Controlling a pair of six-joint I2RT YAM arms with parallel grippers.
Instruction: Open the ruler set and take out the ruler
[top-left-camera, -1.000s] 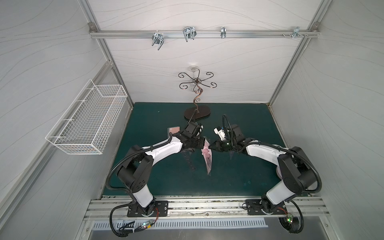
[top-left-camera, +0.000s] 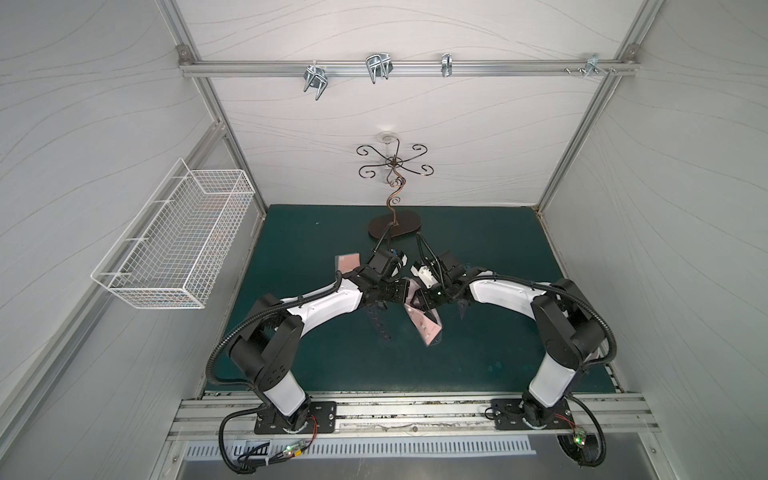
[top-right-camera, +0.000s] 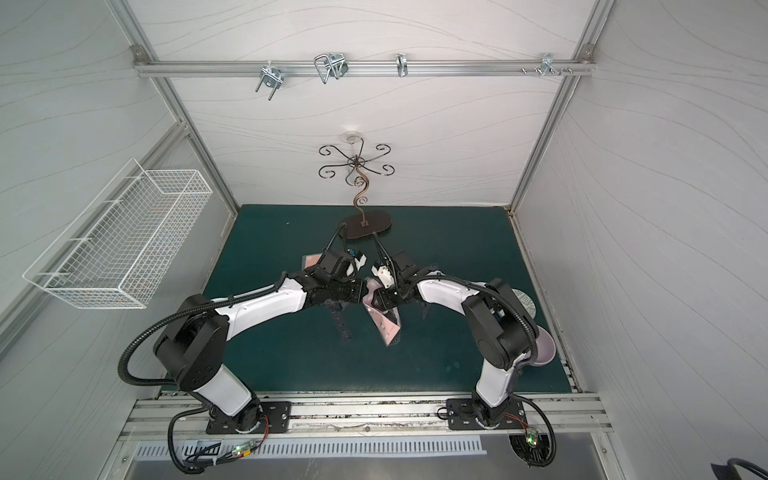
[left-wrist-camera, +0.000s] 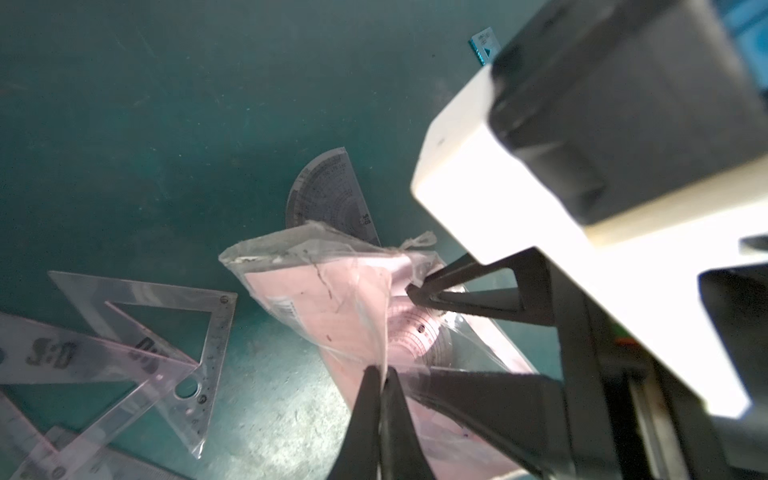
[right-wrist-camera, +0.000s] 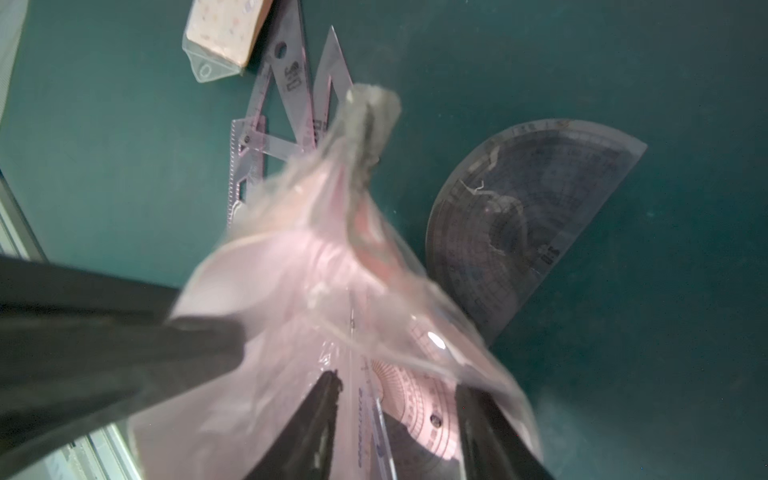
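A clear plastic pouch with a pink card (left-wrist-camera: 320, 296), the ruler set, is held up between my two arms. My left gripper is shut on the pouch's edge. My right gripper is at the pouch mouth with its fingers parted; in the left wrist view one of its fingers (left-wrist-camera: 488, 400) looks partly covered by the plastic. Between those fingers, in the right wrist view, a straight ruler (right-wrist-camera: 364, 424) and a pink-looking protractor (right-wrist-camera: 412, 396) show inside the pouch. A clear protractor (right-wrist-camera: 520, 216) lies loose on the table.
Loose set squares (left-wrist-camera: 144, 344) lie overlapped left of the pouch. An eraser-like pink packet (right-wrist-camera: 228, 28) lies beyond them. A metal stand's dark base (top-left-camera: 394, 225) is behind the arms. The front of the table is clear but for a pink bowl at the right.
My right gripper has come left to the pouch and its fingers now stand apart. The pouch's lower end has swung rightward, and its face shows wider. My left arm has barely moved.
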